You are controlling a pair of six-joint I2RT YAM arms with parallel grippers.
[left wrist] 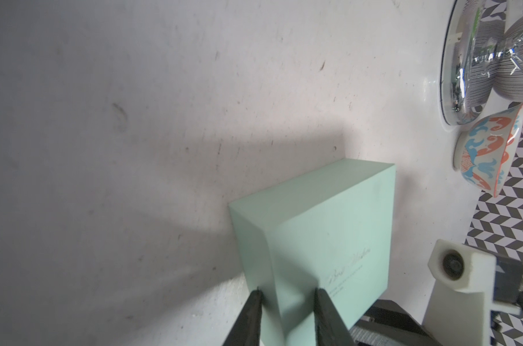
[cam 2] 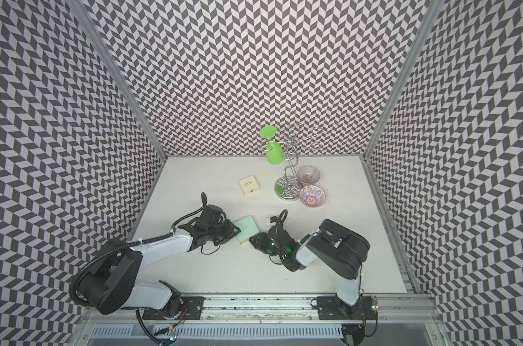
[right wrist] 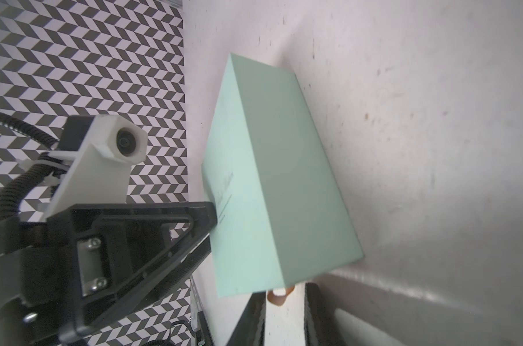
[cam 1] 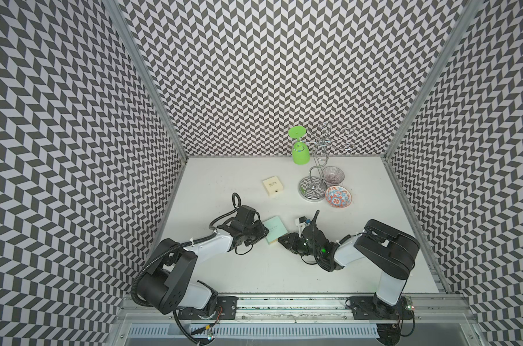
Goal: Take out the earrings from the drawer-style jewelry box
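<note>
A mint-green jewelry box rests on the table between both arms, printed lid facing up. My left gripper is at one corner of the box, its fingers apart with box surface showing between them; whether they press on it is unclear. At the box's opposite end is my right gripper, fingers apart. Between its fingertips a small brown tab sticks out from under the box's green edge, and the gripper does not visibly hold it. No earrings are in sight.
A cream box lies farther back. Behind right stand a metal stand, a patterned bowl, a glass bowl and a green cup. The front of the table is clear.
</note>
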